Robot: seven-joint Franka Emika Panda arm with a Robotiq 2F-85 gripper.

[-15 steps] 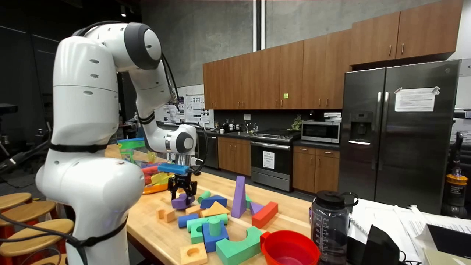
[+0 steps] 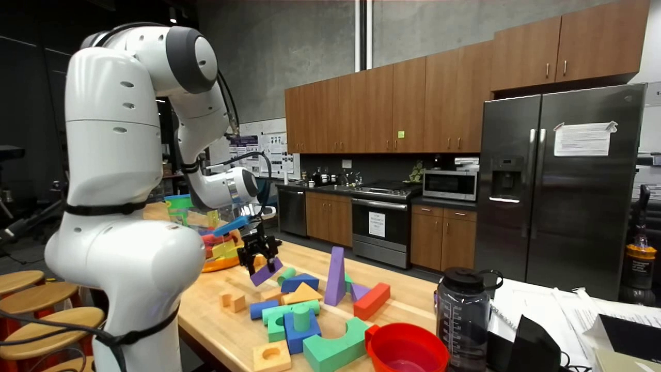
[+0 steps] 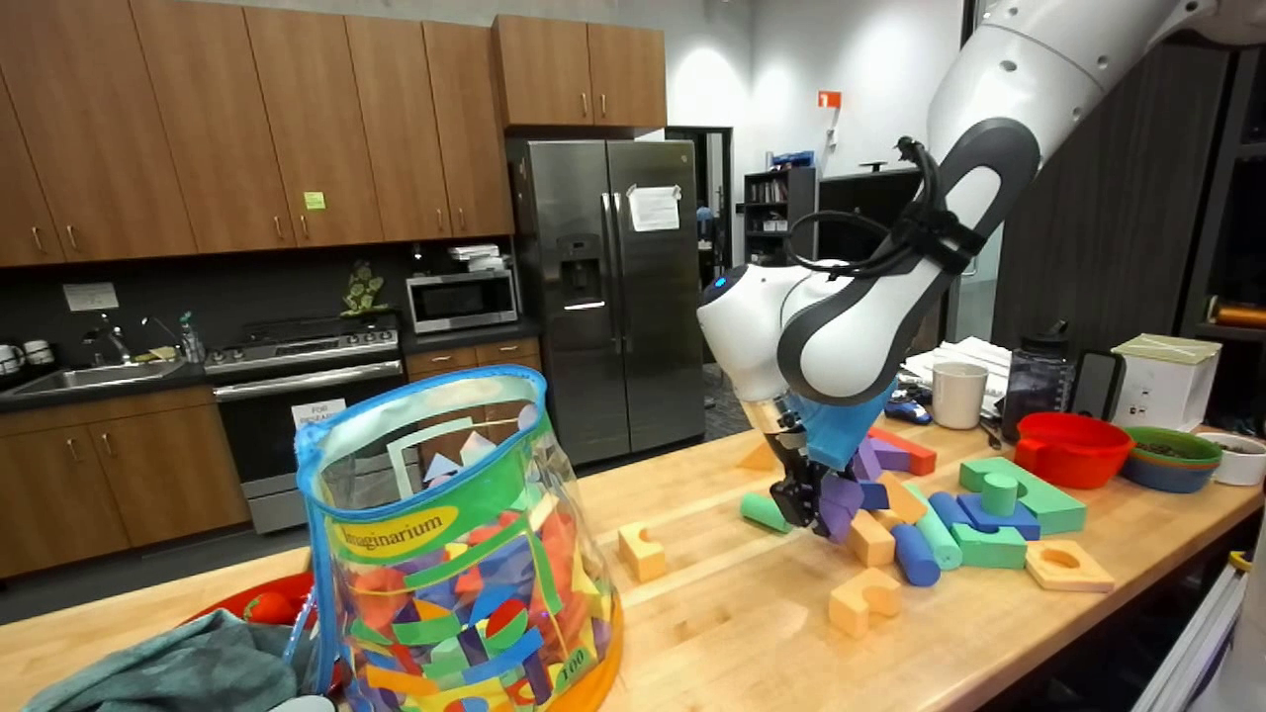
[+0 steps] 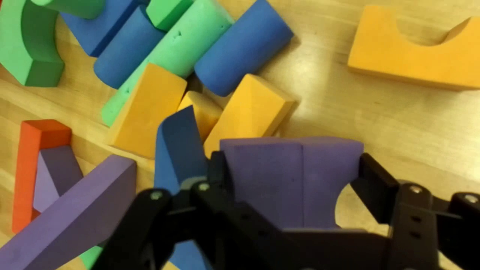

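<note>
My gripper is spread wide, with a purple block (image 4: 270,180) filling the space between its fingers. That block has a curved cutout at its right end in the wrist view. Its ends touch or nearly touch both fingers; whether they press on it I cannot tell. In exterior view 1 the purple block (image 2: 267,272) is tilted along with the gripper (image 2: 261,259), low over the table. Exterior view 2 shows the purple block (image 3: 840,505) close beside the pile, partly behind the gripper (image 3: 809,504); its lower contact is unclear.
Beside the gripper lie a blue wedge (image 4: 177,148), orange blocks (image 4: 245,114) and a blue cylinder (image 4: 243,47). A tall purple wedge (image 2: 335,277) stands nearby. The clear block bag (image 3: 451,570) is full. Wood with an orange block on it lies between bag and pile.
The gripper has gone from upright to tilted. The purple block, roughly level before, now slants with it and sits slightly higher and further right in exterior view 1.
</note>
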